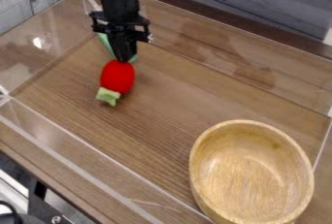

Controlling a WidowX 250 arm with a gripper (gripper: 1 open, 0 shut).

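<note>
My gripper [127,51] is shut and hangs just above a red strawberry-like object [116,74] with a light green top, which lies on the wooden table [195,92] left of the middle. Behind the red object, under the gripper, is a green object [104,44], partly hidden by the arm. I see nothing held between the fingers.
A large pale yellow bowl [251,173] stands at the front right. The middle and back right of the table are clear. The table's left edge runs along the upper left.
</note>
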